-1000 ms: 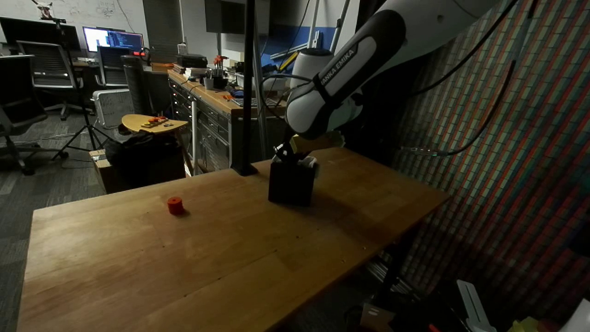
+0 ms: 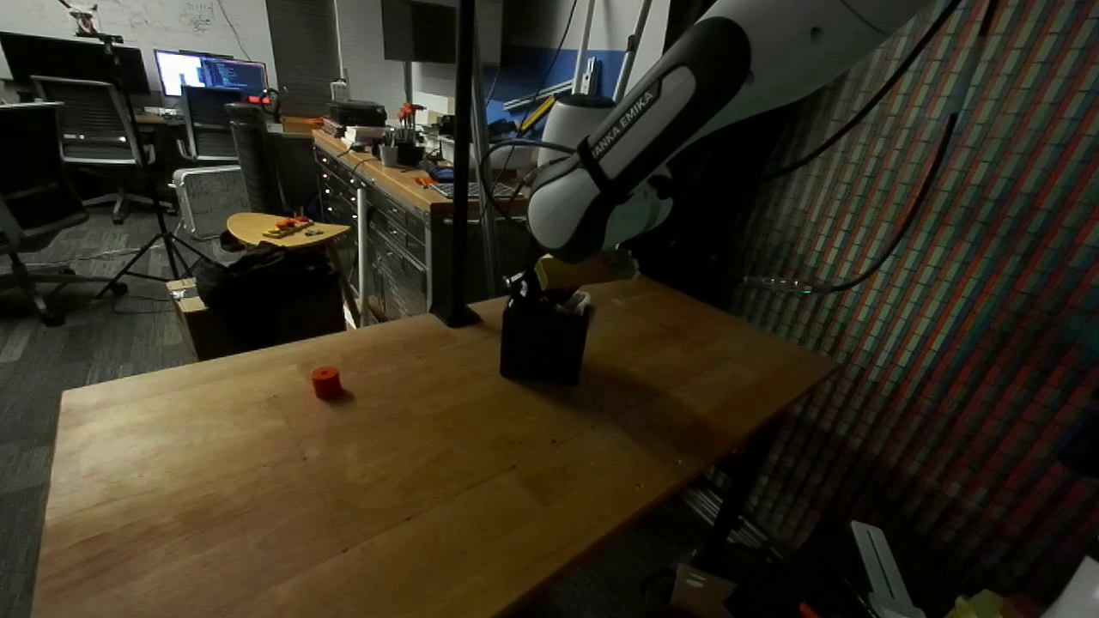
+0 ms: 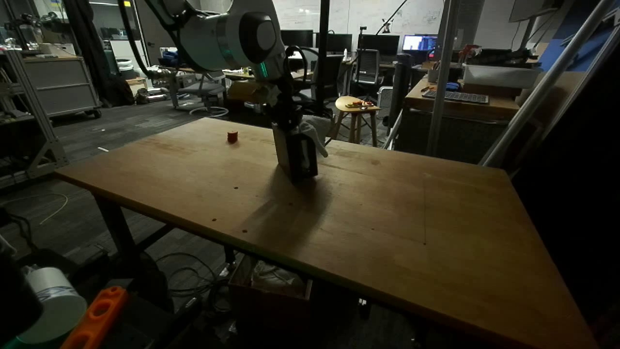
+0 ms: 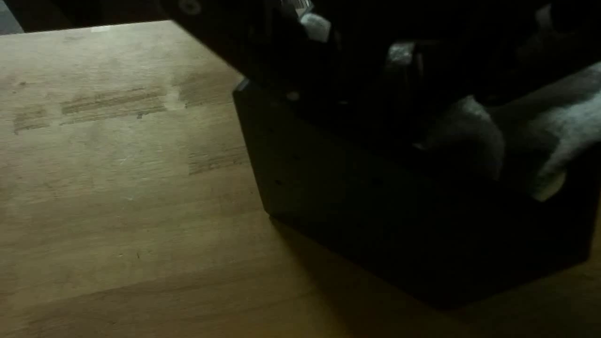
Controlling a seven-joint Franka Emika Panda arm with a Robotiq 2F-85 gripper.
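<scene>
A black open-topped box [image 2: 543,348] stands upright on the wooden table, with pale cloth [image 3: 315,134] inside and hanging over one side. My gripper [image 3: 288,123] points down at the box's opening. In the wrist view, the dark gripper covers much of the top of the box [image 4: 360,186]; folds of the whitish cloth [image 4: 563,126] show at the right. The fingertips are lost in shadow, so how far apart they stand, and whether cloth is between them, cannot be made out.
A small red cylinder [image 2: 326,384] sits apart from the box on the table [image 2: 412,463]. Wide stretches of tabletop around both are bare. A dark vertical post [image 2: 460,154] rises at the table's far edge, close to the box.
The arm has shifted slightly downward and to the left in exterior view 1, bringing the gripper a little lower at the box. Box and red cylinder stay where they were.
</scene>
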